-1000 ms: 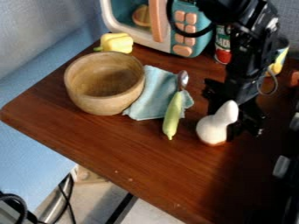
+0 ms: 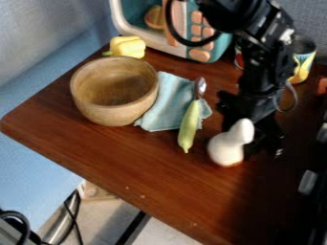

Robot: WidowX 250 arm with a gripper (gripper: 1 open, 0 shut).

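The black arm reaches down at the right of the table, its gripper [image 2: 248, 138] low beside a white, rounded object with a narrow top [image 2: 228, 149]. Whether the fingers are open or shut on it is hard to tell. Left of it, a spoon with a pale green handle [image 2: 189, 124] lies on a teal cloth [image 2: 165, 112] and the wood. A wooden bowl [image 2: 115, 110] sits at the left.
A toy microwave [image 2: 175, 47] stands at the back with a yellow object [image 2: 126, 47] beside it. Cans [image 2: 301, 65] stand at the back right. The front of the wooden table [image 2: 128, 167] is clear.
The arm has shifted slightly left and forward. The white object has moved slightly, down and to the left.
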